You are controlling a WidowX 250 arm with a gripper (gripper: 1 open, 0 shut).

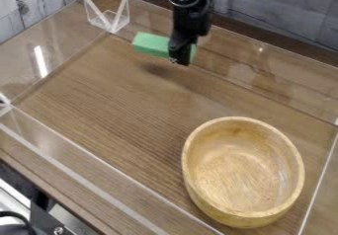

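Observation:
The black gripper [183, 51] hangs from the top of the camera view over the back middle of the table, shut on a green block [152, 44]. The block is held near its right end and tilts slightly. Whether it touches the table is hard to tell.
A large round wooden bowl [242, 170] sits at the front right. A clear plastic V-shaped piece [109, 17] stands at the back left. The middle and left of the wooden table [93, 111] are otherwise clear.

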